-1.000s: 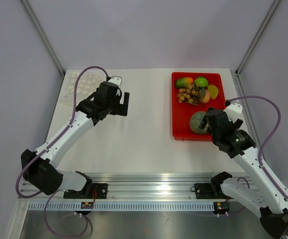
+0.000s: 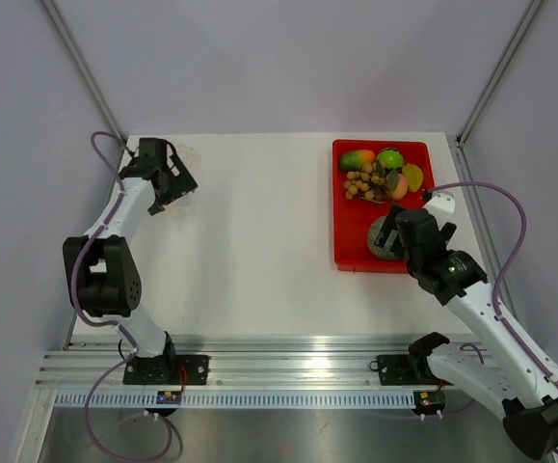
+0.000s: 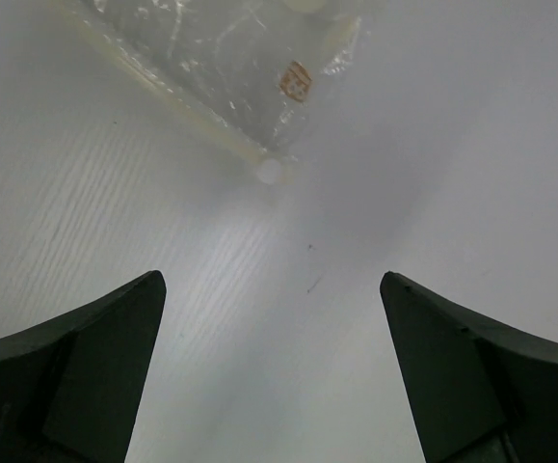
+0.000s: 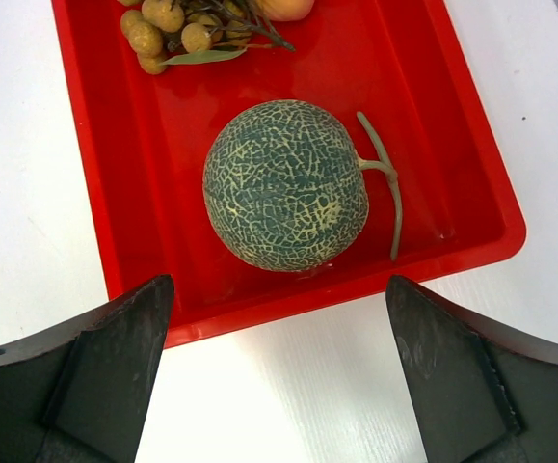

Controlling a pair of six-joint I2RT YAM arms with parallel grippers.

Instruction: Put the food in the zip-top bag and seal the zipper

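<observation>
A clear plastic bag (image 3: 230,68) lies flat on the table, its corner and a small orange mark showing in the left wrist view. In the top view the left arm covers most of the bag. My left gripper is open near the bag's corner, with nothing between its fingers. On the right, a green netted melon (image 4: 286,185) with a stem rests in the near part of the red tray (image 4: 115,193). Facing it, my right gripper stands open at the tray's near edge, and the melon is not between its fingers.
Further back in the tray lie a mango (image 2: 357,159), a green pepper-like item (image 2: 390,158), a cluster of brown fruit (image 2: 363,183), a peach (image 2: 400,187) and a yellow fruit (image 2: 413,176). The table's middle (image 2: 259,222) is bare.
My left arm has swung to the left, bringing its gripper from the bag's right side over the bag. The right arm has shifted slightly; the fruit and melon look unmoved.
</observation>
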